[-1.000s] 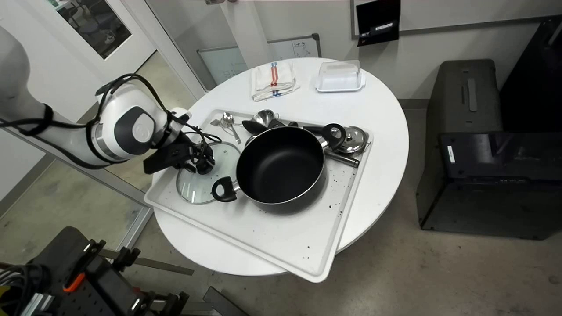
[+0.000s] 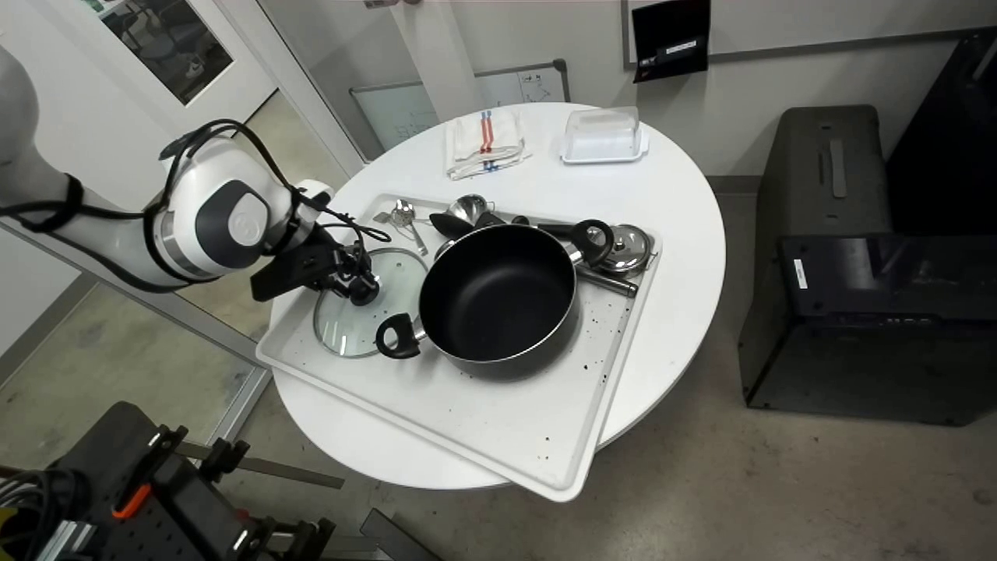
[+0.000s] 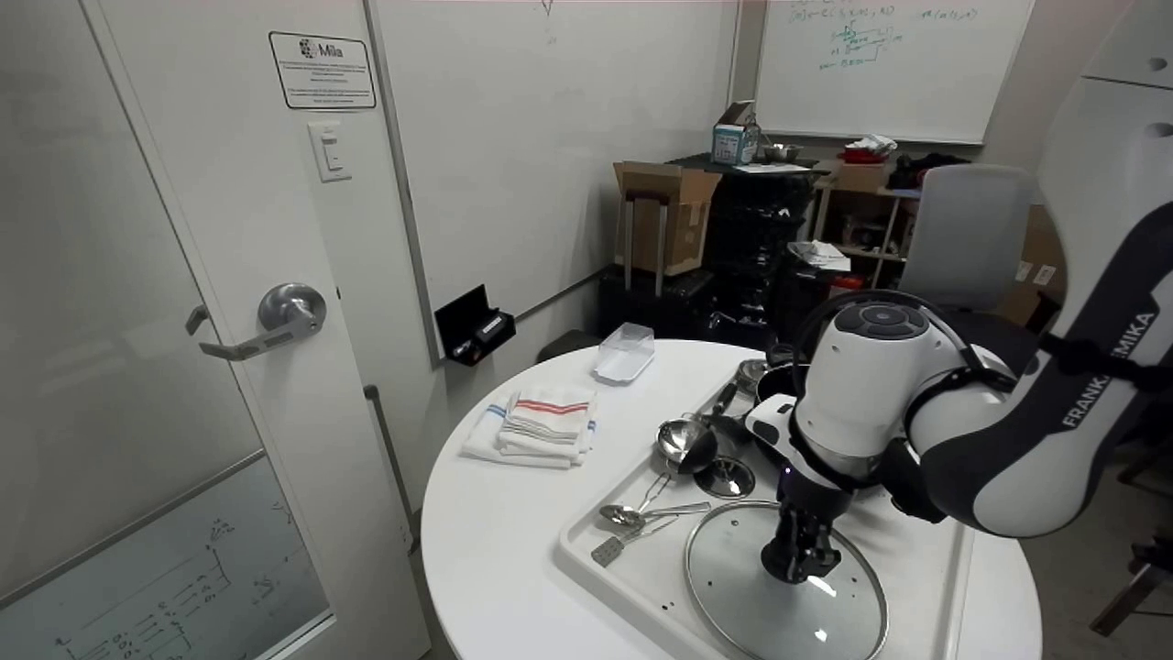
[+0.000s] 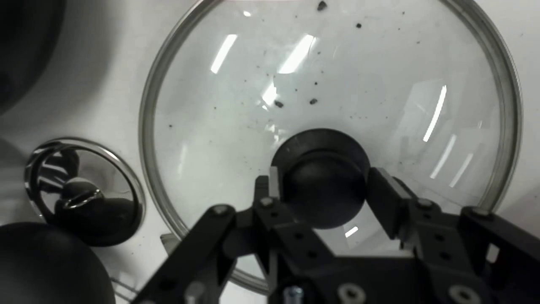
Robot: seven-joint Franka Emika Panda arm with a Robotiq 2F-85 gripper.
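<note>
A clear glass lid (image 4: 228,116) with a metal rim fills much of the wrist view. My gripper is shut on its round black knob (image 4: 324,202), one finger on each side. From exterior view 1, the lid (image 2: 347,329) shows over the left part of the white tray (image 2: 486,439), beside a black two-handled pot (image 2: 500,298). The pot is open on top and looks empty. In exterior view 2 the gripper (image 3: 800,559) points down at the lid's middle. Whether the lid touches the tray I cannot tell.
Spoons (image 3: 622,516), a steel bowl-shaped utensil (image 3: 686,444) and a small shiny lid (image 3: 726,478) crowd the tray's back side. Folded towels (image 2: 486,142) and a clear-topped box (image 2: 604,136) stand behind it. The tray's front right is clear but for dark specks.
The arm has shifted slightly left in exterior view 1. The glass lid, with the gripper at its knob, appears a little higher in the picture. The pot has stayed put.
</note>
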